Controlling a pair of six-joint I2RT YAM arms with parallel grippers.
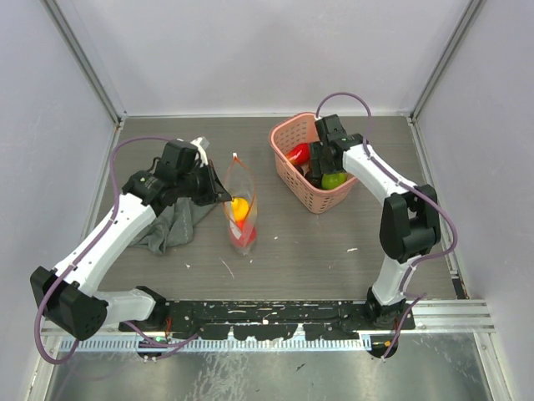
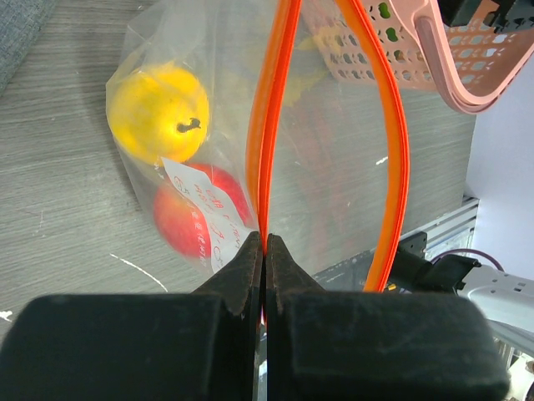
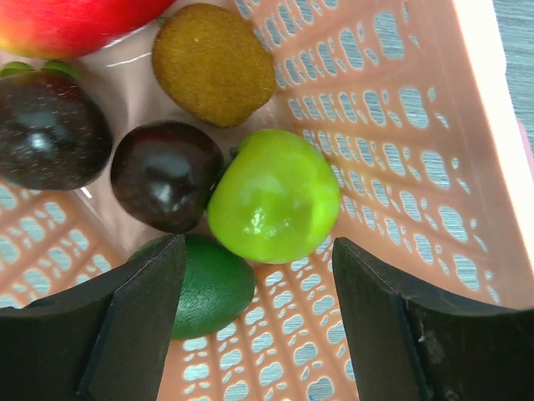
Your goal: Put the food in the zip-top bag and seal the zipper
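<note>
The clear zip bag (image 1: 240, 225) stands upright left of the basket, its orange-edged mouth spread wide. Inside lie a yellow fruit (image 2: 160, 114) and a red one (image 2: 198, 213). My left gripper is shut on the bag's orange zipper edge (image 2: 269, 125). Down in the pink basket (image 1: 313, 197), my right gripper stands open above the food. Just beyond its fingertips are a bright green fruit (image 3: 274, 199) and a dark green one (image 3: 209, 286), with nothing held.
Also in the basket are two dark round fruits (image 3: 167, 177), a brown one (image 3: 214, 65) and a red one (image 3: 71, 23). A grey cloth (image 1: 171, 227) lies under the left arm. The front of the table is clear.
</note>
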